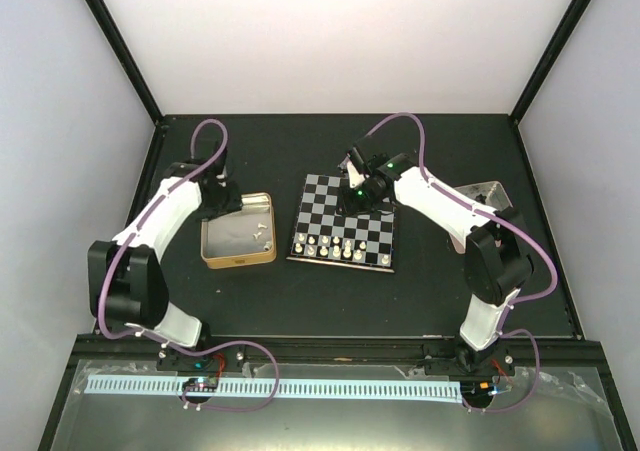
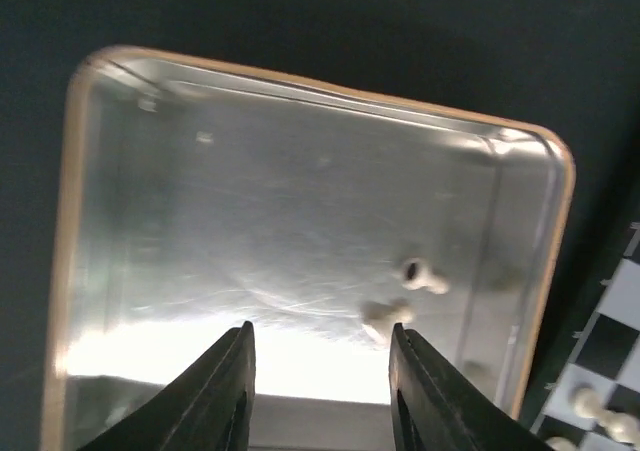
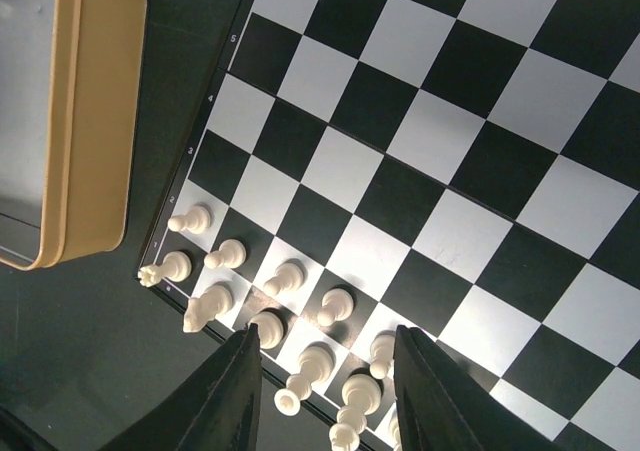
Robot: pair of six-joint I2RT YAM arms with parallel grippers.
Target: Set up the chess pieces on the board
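My left gripper is open above the tan-rimmed tray [image 1: 238,259], with nothing between its fingers; a few small white pieces [image 2: 422,276] lie in the tray, slightly blurred in the left wrist view. My right gripper hangs open over the chessboard [image 3: 450,141], nothing visibly held. White pieces [image 3: 212,306] stand in rows along the board's near edge, at the lower left of the right wrist view; some are hidden behind the right fingers. The rest of the board in view is empty.
A second metal tray [image 1: 480,191] sits at the far right, partly behind the right arm. Dark table [image 1: 320,301] is clear in front of the board and behind it.
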